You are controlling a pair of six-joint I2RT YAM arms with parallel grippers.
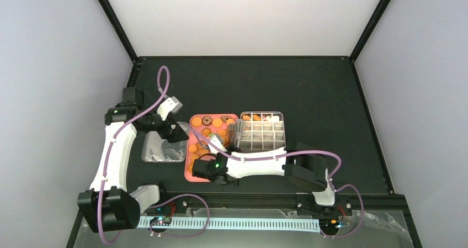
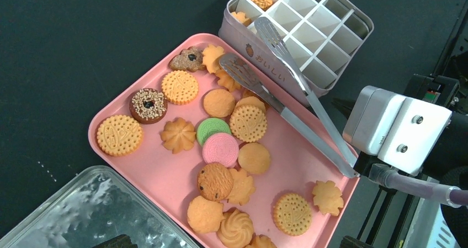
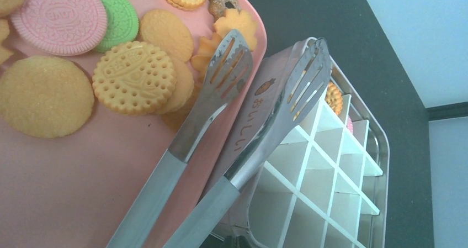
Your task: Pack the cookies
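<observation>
Metal tongs (image 3: 207,215) with grey handles lie spread along the right side of the pink tray (image 2: 141,168). One slotted head rests on cookies, the other over the corner of the divided tin (image 3: 276,93). At the bottom of the right wrist view, my right gripper is shut with nothing between its fingertips, just right of the tongs' handles. Widely parted fingers at the bottom of the left wrist view show my left gripper (image 1: 185,138) open and empty above the clear lid (image 1: 160,151). Several loose cookies, including a pink one (image 2: 221,149), lie on the tray.
The tin's far-left compartments hold a few cookies, one a round biscuit (image 2: 261,1); most other compartments look empty. The right arm (image 1: 256,168) crosses the front of tray and tin. Bare black table (image 1: 243,82) lies behind them.
</observation>
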